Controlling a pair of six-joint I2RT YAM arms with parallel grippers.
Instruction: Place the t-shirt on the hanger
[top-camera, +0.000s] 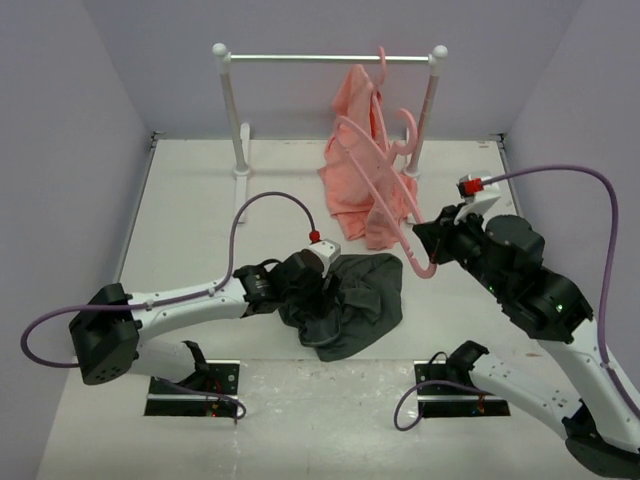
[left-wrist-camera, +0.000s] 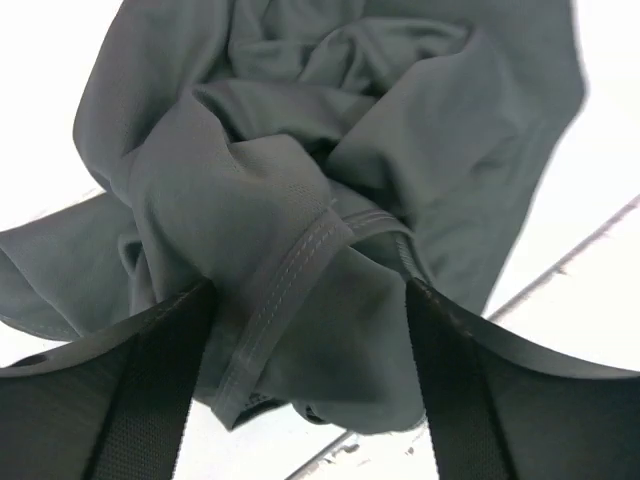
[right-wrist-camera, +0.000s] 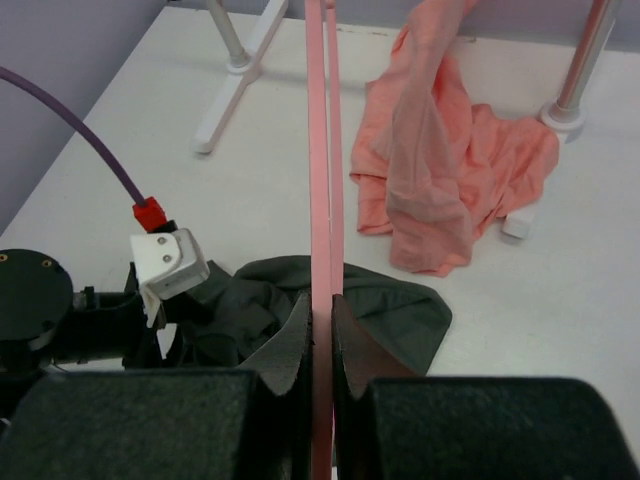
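Note:
The dark grey t-shirt (top-camera: 375, 290) lies crumpled on the table in the top view. Over its left part is my left gripper (top-camera: 328, 285). In the left wrist view its fingers (left-wrist-camera: 150, 385) stand wide apart, with loose grey folds (left-wrist-camera: 270, 215) in front of and between them. My right gripper (top-camera: 432, 237) is shut on one shoulder end of a pink hanger (top-camera: 385, 195), held tilted in the air with its hook up, clear of the rod. The right wrist view shows this end edge-on between the closed fingertips.
A clothes rack with a white rod (top-camera: 310, 58) stands at the back. A pink garment (top-camera: 350, 195) hangs there on another hanger, its lower part on the table. Bare table shows at the left and right.

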